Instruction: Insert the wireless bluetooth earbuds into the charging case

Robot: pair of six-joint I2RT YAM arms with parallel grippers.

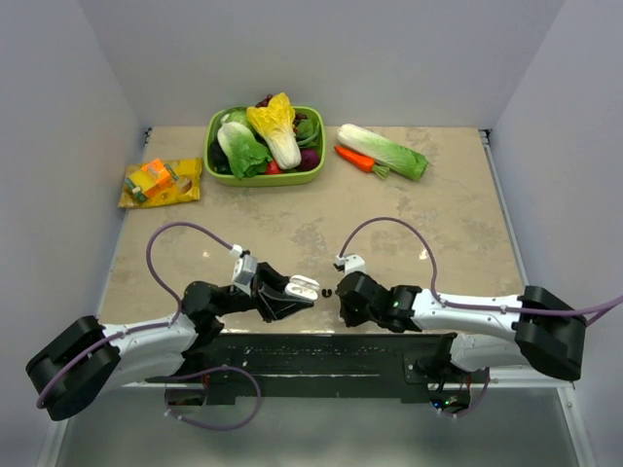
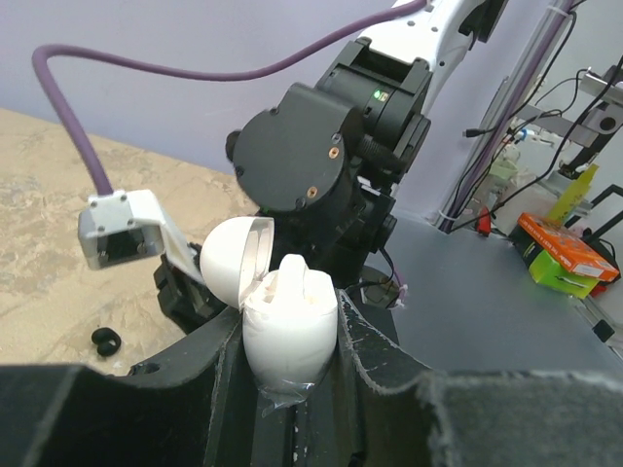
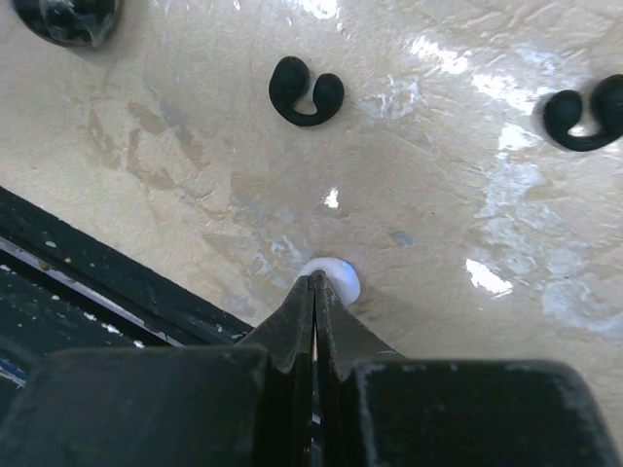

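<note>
The white charging case (image 2: 287, 331) is held open-lidded in my left gripper (image 1: 292, 300), which is shut on it. In the right wrist view a small white piece (image 3: 336, 274), apparently an earbud, lies on the table directly at the tips of my right gripper, which is shut; whether anything is between its tips is unclear. Two dark curled pieces (image 3: 302, 102) lie apart on the table, and a dark rounded object (image 3: 73, 17) is at the upper-left corner.
A green basket of vegetables (image 1: 214, 165), a cabbage (image 1: 384, 151) with a carrot, and a yellow bag (image 1: 146, 195) lie at the back. The middle table (image 1: 263, 214) is clear. The table's dark front edge runs close below both grippers.
</note>
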